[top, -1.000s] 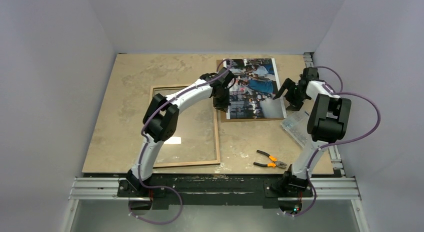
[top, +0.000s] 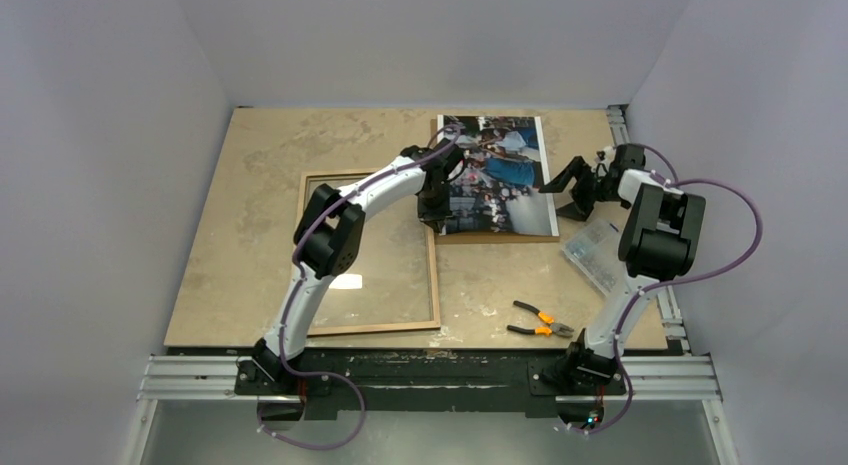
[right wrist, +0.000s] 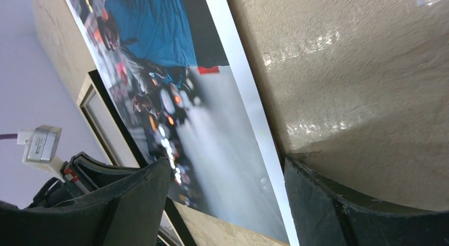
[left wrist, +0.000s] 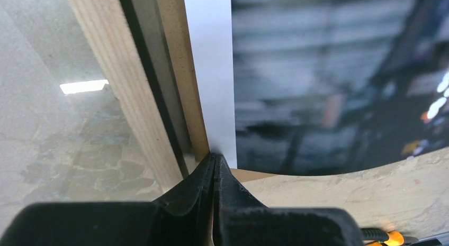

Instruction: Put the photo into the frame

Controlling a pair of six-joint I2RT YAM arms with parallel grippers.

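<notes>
The photo (top: 495, 175) lies on a brown backing board (top: 500, 239) at the back centre-right. Directly left and forward of it is the wooden frame (top: 433, 285) with its clear pane. My left gripper is shut, its tips at the photo's white left border near a corner, by the board and frame rail; no gap shows between its fingers. My right gripper is open, one finger over the photo and the other against the outside of its right white edge.
Orange-handled pliers (top: 540, 319) lie at the front right. A clear plastic case (top: 590, 255) is partly under the right arm. The table's left part (top: 230, 235) is free.
The photo has shifted slightly left on the table. The right gripper has moved left with its edge, and the left gripper has also moved slightly left.
</notes>
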